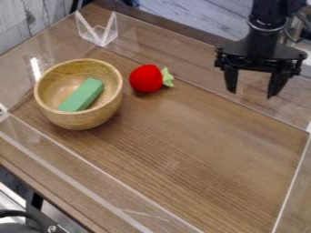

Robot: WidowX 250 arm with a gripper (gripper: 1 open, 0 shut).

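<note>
The black arm reaches in from the top right, and its gripper (pixel 249 64) hangs over the back right of the wooden table, fingers spread to either side and pointing down; whether anything is between them is unclear. Left of centre lies a red object with green leaves (pixel 148 78), like a strawberry or tomato. A wooden bowl (pixel 55 89) at the left holds a green oblong block (pixel 82 95).
The wooden table (pixel 183 164) is bare across its middle, front and right. A small clear rack or holder (pixel 95 29) stands at the back left. A dark cable or part shows at the bottom left edge.
</note>
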